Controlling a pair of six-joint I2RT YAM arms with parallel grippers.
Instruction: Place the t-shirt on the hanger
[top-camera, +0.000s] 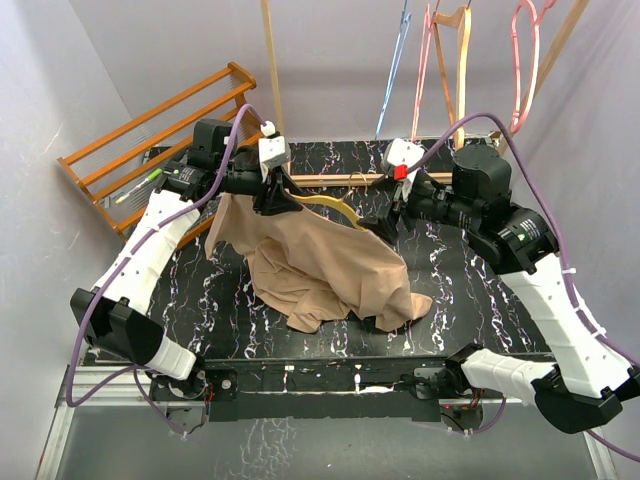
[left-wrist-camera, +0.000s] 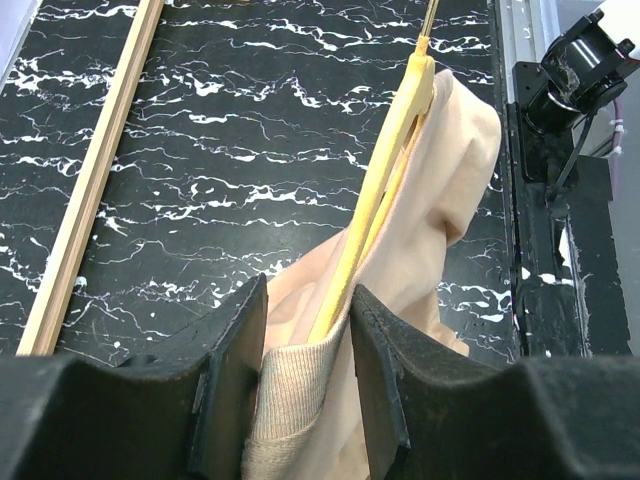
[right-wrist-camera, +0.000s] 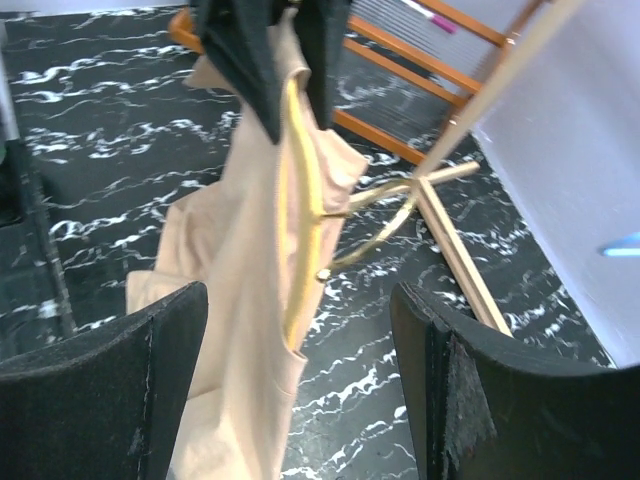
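Observation:
The beige t-shirt (top-camera: 320, 270) hangs draped over the yellow hanger (top-camera: 330, 202), with the hanger running inside its upper edge. My left gripper (top-camera: 282, 196) is at the collar end; in the left wrist view its fingers straddle the shirt's edge and the hanger (left-wrist-camera: 385, 170), but whether they are clamped is unclear. My right gripper (top-camera: 385, 218) stands at the other end of the hanger; in the right wrist view its fingers are apart, with the fabric (right-wrist-camera: 240, 390) and hanger end just beyond and between them.
A wooden rail (top-camera: 320, 180) runs behind the shirt. An orange slatted rack (top-camera: 150, 125) leans at the back left. Several hangers (top-camera: 462, 60) hang at the back right. Dark marble surface is clear around the cloth.

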